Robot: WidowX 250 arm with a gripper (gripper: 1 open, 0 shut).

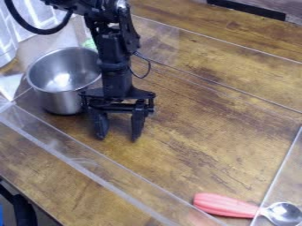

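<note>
My gripper (119, 124) hangs low over the wooden table just right of a steel pot (62, 81), its black fingers pointing down with a gap between them and nothing seen in it. A pink-handled scoop (227, 206) with a metal bowl lies at the bottom right, well away from the gripper. A green object (90, 43) is mostly hidden behind the arm.
The wooden table (213, 106) is otherwise clear to the right. Transparent walls (83, 163) run along the left, front and back edges and at the right. A white piece lies left of the pot.
</note>
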